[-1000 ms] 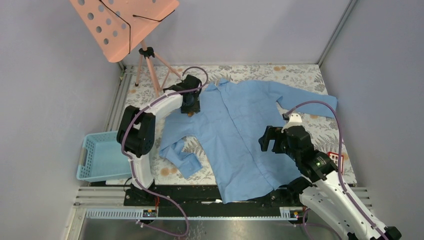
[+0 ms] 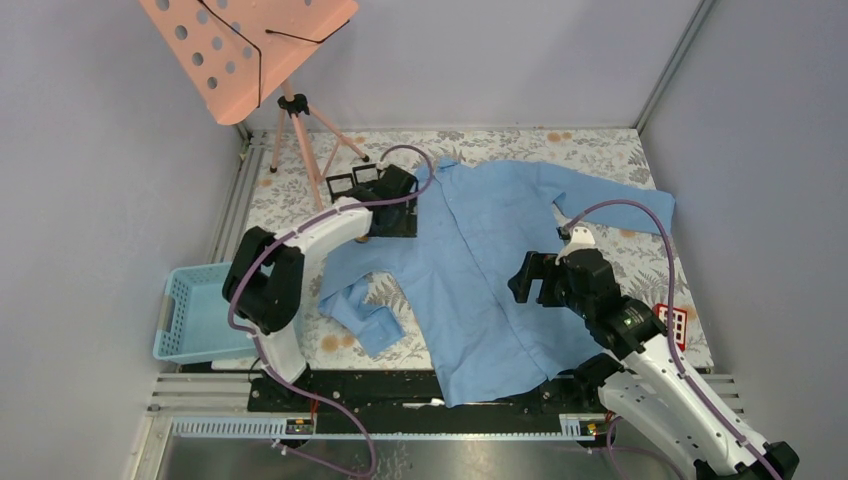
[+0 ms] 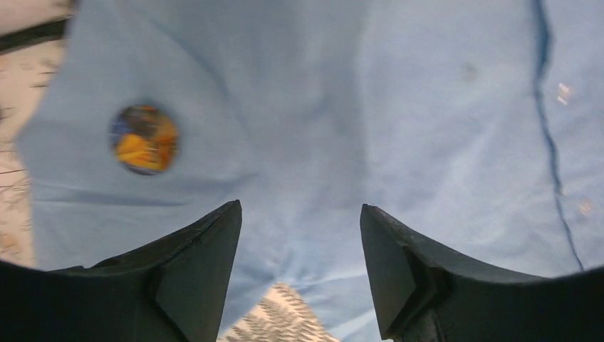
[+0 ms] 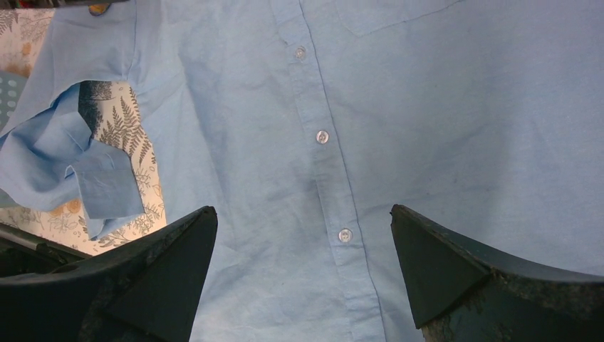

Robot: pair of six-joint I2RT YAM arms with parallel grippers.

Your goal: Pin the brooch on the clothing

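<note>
The light blue shirt [image 2: 470, 250] is spread on the patterned table with its button line running down the middle. A round orange and dark brooch [image 3: 144, 140] lies on the blue cloth, left of my left gripper. That gripper's fingers stand apart over the shirt, and cloth and a patch of the patterned table show in the gap. At the upper left of the right wrist view the brooch [image 4: 98, 9] is partly covered by a dark shape. My right gripper is open above the shirt front, holding nothing. Whether the pin is through the cloth cannot be seen.
On the left is a pale blue basket [image 2: 210, 320]. A pink stand [image 2: 297, 130] rises at the back left, close to the left arm, with black frames [image 2: 341, 186] at its foot. A red-edged card [image 2: 678, 325] lies by the right arm.
My left gripper went a little to the right across the shirt. The brooch's orange spot, a second ago at the near edge of my left gripper, now shows left of it. The right arm shifted slightly left.
</note>
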